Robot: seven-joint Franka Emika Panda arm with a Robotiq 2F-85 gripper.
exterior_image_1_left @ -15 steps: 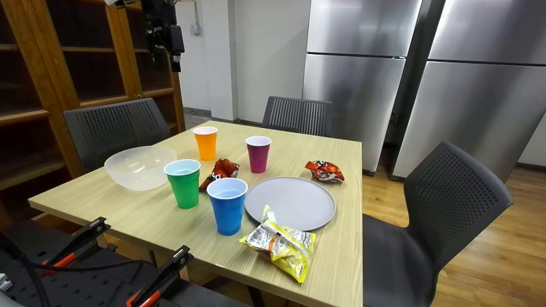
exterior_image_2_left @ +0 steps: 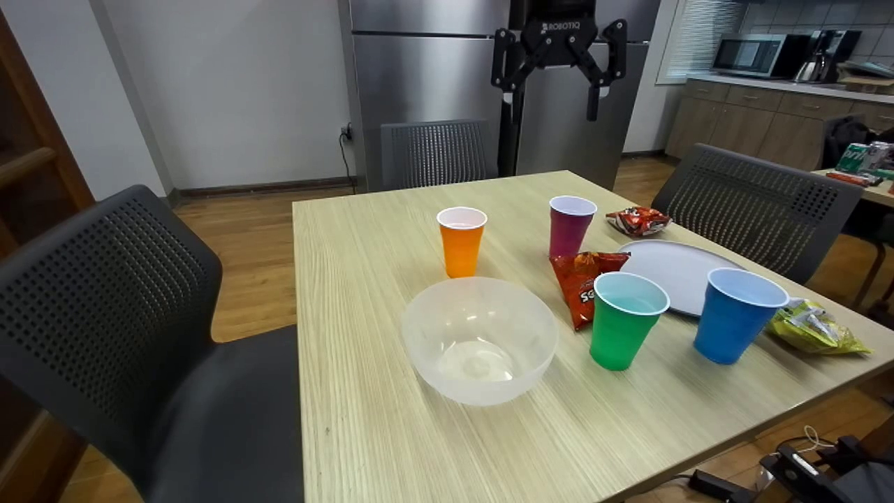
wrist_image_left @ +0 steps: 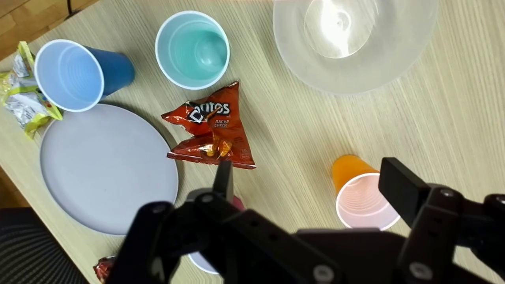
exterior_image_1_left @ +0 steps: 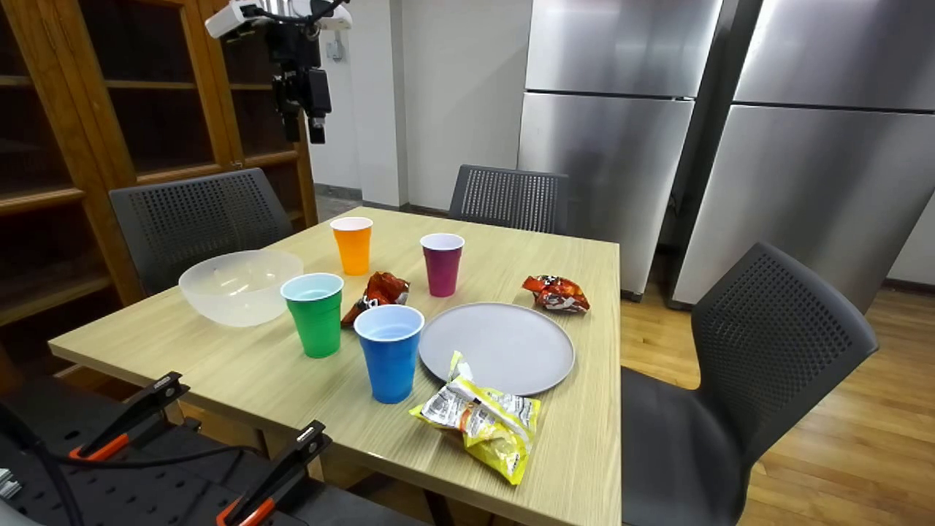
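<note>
High above the table, my gripper (exterior_image_2_left: 553, 107) stands open with nothing between its fingers. Four-sided views agree on upright cups: orange (exterior_image_1_left: 353, 247), purple (exterior_image_1_left: 442, 266), green (exterior_image_1_left: 315, 317) and blue (exterior_image_1_left: 388, 355). In the wrist view the orange cup (wrist_image_left: 365, 201) shows beside one finger, while the purple cup is mostly hidden behind the other. A red Doritos bag (wrist_image_left: 215, 127) lies between the green cup and the grey plate (wrist_image_left: 109, 165). Another red bag (exterior_image_1_left: 557, 294) rests beyond the plate. A yellow bag (exterior_image_1_left: 486, 421) lies at the plate's near side. The frosted bowl (exterior_image_2_left: 480, 339) is empty.
Chairs stand around the wooden table (exterior_image_2_left: 360, 402), including a dark chair (exterior_image_2_left: 109, 335) by the bowl's side. Bare tabletop surrounds the bowl and extends behind the orange cup. Cups, plate and bags crowd the other half.
My gripper has come lower and shifted slightly to the right in exterior view 1. The objects on the table have not moved.
</note>
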